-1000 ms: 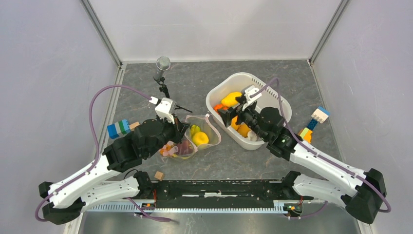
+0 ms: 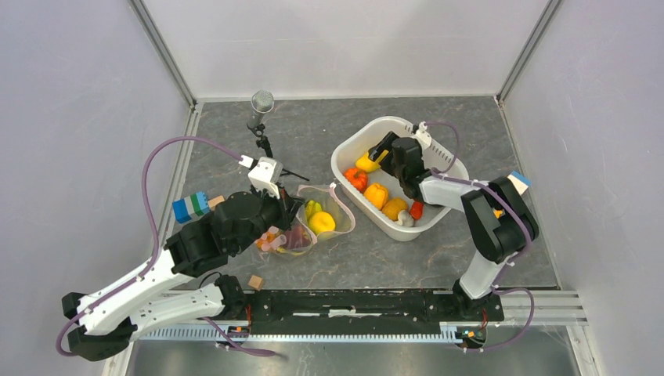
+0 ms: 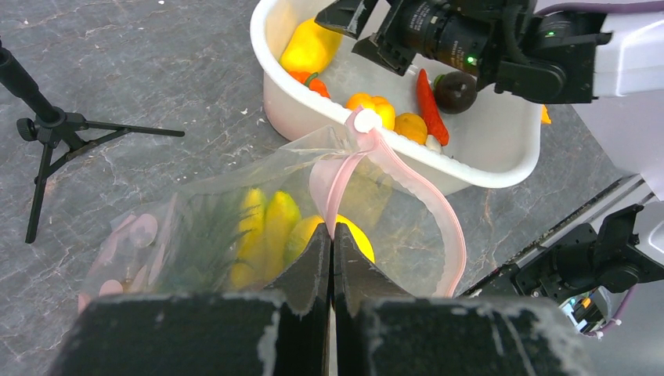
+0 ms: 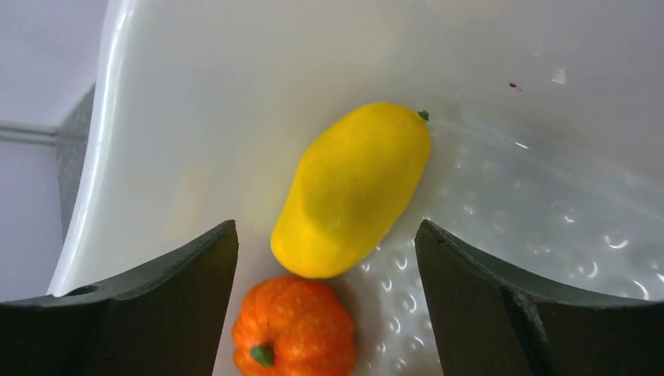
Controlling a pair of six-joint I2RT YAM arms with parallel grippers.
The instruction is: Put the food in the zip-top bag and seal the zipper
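Note:
The clear zip top bag (image 3: 211,196) has a pink zipper edge, its mouth held apart, with yellow and green toy foods inside. My left gripper is shut on that edge. A yellow mango-like food (image 4: 352,192) lies in the white basket (image 2: 344,149), against its wall. Over it stands my right gripper, fingers parted, nothing between them; the food lies beyond the fingertips. Touching the yellow food is an orange pumpkin (image 4: 296,327). Other foods in the basket include a red chili (image 3: 432,108) and a dark round one (image 3: 455,92).
A microphone on a tripod (image 3: 59,121) stands left of the basket. Toy blocks (image 2: 190,207) lie at the far left, and more blocks (image 2: 518,182) at the right. Bare counter (image 2: 376,270) shows in front of the basket.
My right arm has swung from the basket's near left part to its back, its gripper now over the yellow food. The left arm and the bag have stayed put.

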